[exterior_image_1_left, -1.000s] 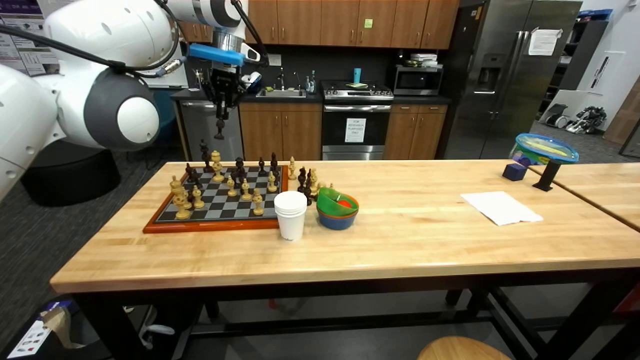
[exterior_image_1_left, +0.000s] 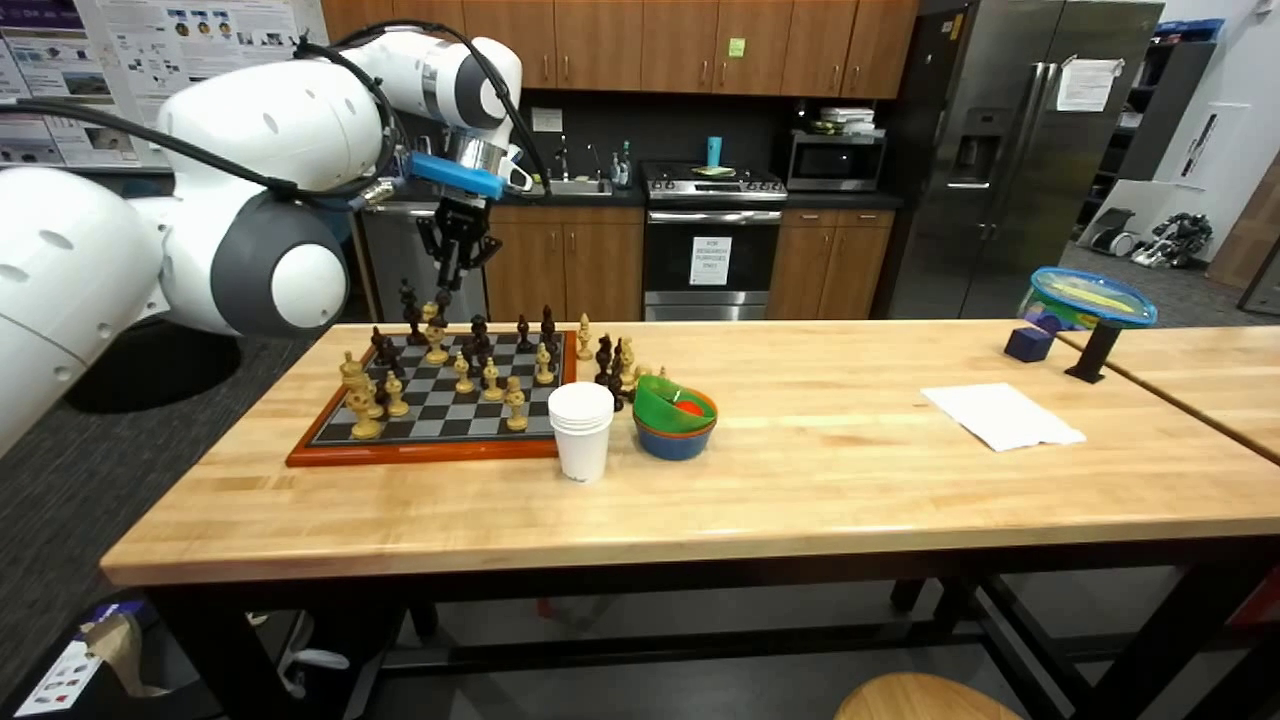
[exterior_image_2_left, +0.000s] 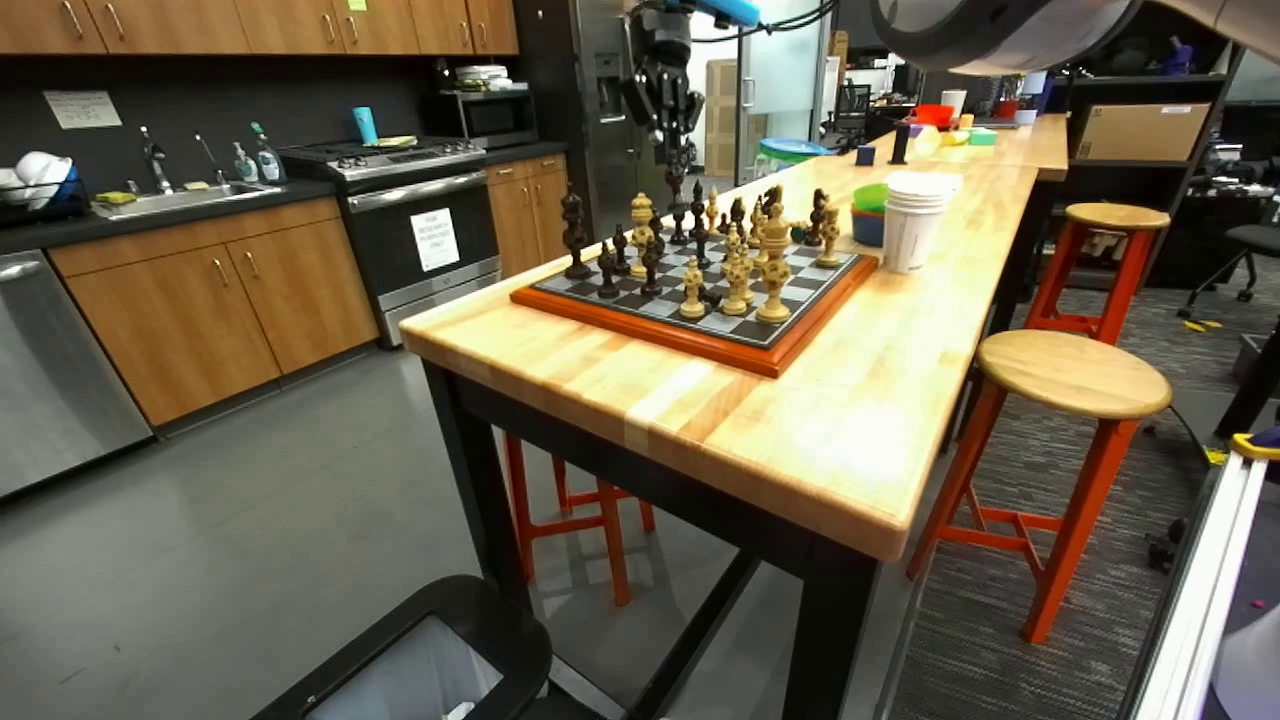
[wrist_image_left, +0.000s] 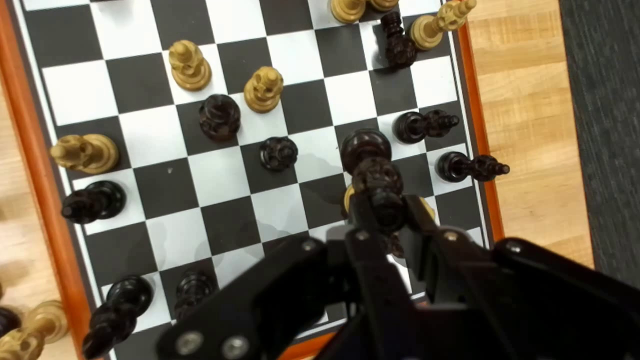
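Observation:
A dark chess piece (wrist_image_left: 376, 175) hangs upright in my gripper, which is shut on its upper end. In exterior view 1 the gripper (exterior_image_1_left: 453, 258) is over the far left part of the chessboard (exterior_image_1_left: 450, 450), with the held piece above the board. A pale piece (wrist_image_left: 349, 197) stands beneath the held one and is mostly hidden by it and the fingers in the wrist view. The same tall pale piece (exterior_image_2_left: 641, 240) shows on the board in exterior view 2. Other dark and pale pieces stand around it.
Two dark pieces (wrist_image_left: 423, 125) stand close by, near the board's edge. Several pieces (exterior_image_1_left: 629, 364) stand off the board at its right. White cups (exterior_image_1_left: 582, 434) and bowls (exterior_image_1_left: 674, 445) are near the front right corner. The table's right half is largely clear.
My arm has come down and slightly right in exterior view 1, bringing the held dark piece close above the standing pieces. The board and its pieces look unmoved.

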